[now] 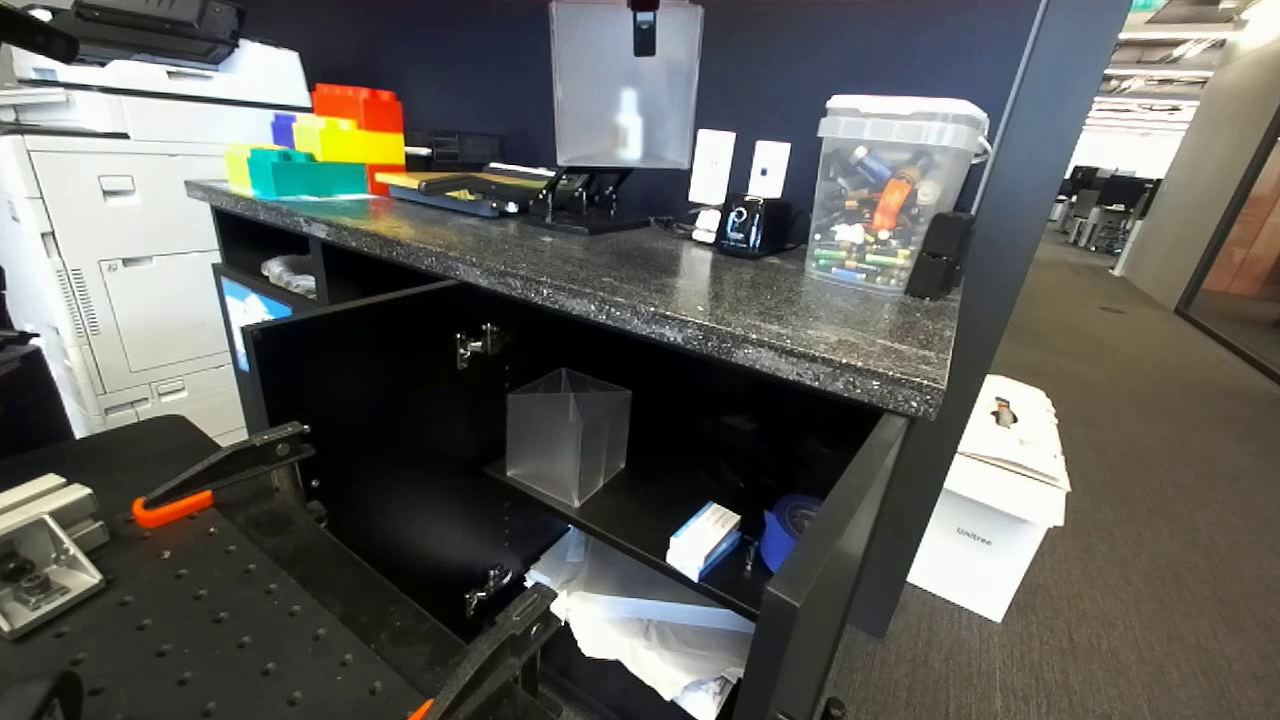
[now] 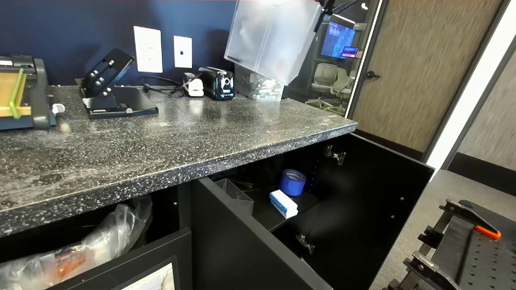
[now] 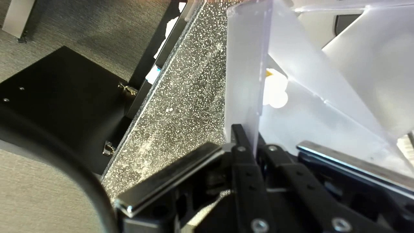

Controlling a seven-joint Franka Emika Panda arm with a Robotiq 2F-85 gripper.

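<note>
A frosted, see-through box (image 1: 624,102) hangs above the speckled dark counter (image 1: 672,288). My gripper (image 1: 644,30) is shut on its upper edge in the first exterior view. From the wrist, the gripper pinches a thin wall of the frosted box (image 3: 246,66). In the second exterior view the frosted box (image 2: 271,38) is tilted, with a dark fingertip at its right side and most of the gripper out of sight. A similar clear box (image 1: 566,438) stands on the shelf inside the open cabinet.
On the counter stands a black hole punch (image 2: 111,99). A battery bucket (image 1: 894,198), pencil sharpener (image 1: 753,226), paper cutter (image 1: 462,192) and toy bricks (image 1: 318,156) occupy the counter. Blue tape (image 2: 292,182) and a small carton (image 2: 284,203) sit on the shelf. Both cabinet doors stand open.
</note>
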